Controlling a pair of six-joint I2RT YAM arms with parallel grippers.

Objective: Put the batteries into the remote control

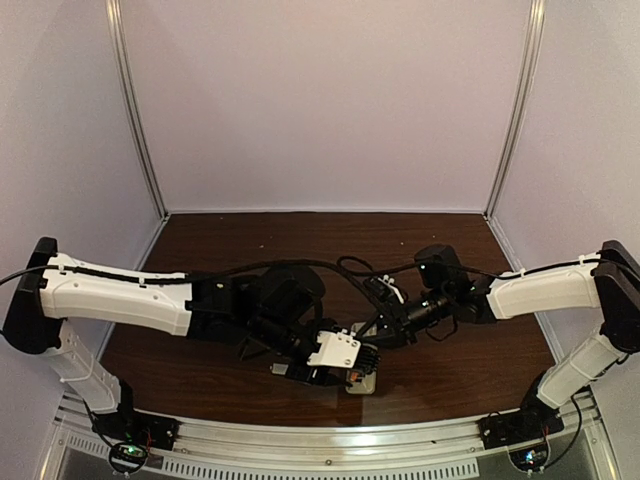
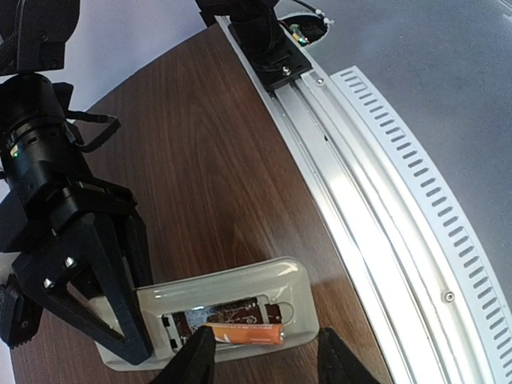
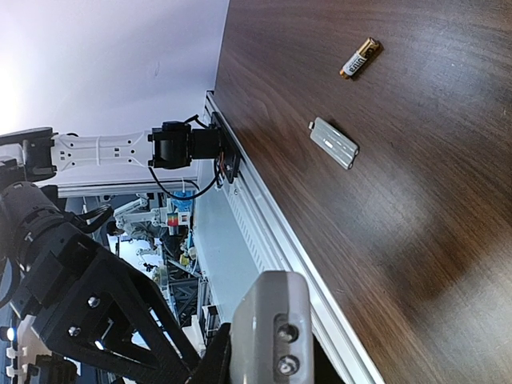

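My right gripper grips the pale remote (image 2: 288,296) by one end, its compartment facing up with an orange battery (image 2: 248,334) lying in it. In the right wrist view the remote's end (image 3: 268,328) fills the space between those fingers. My left gripper is open, its fingertips at the near side of the compartment, around the battery's position; whether they touch it I cannot tell. A loose battery (image 3: 358,58) and the grey battery cover (image 3: 334,142) lie on the table.
Both arms meet over the front middle of the dark table (image 1: 470,370), close to the metal front rail (image 1: 330,430). The table's back and sides are clear.
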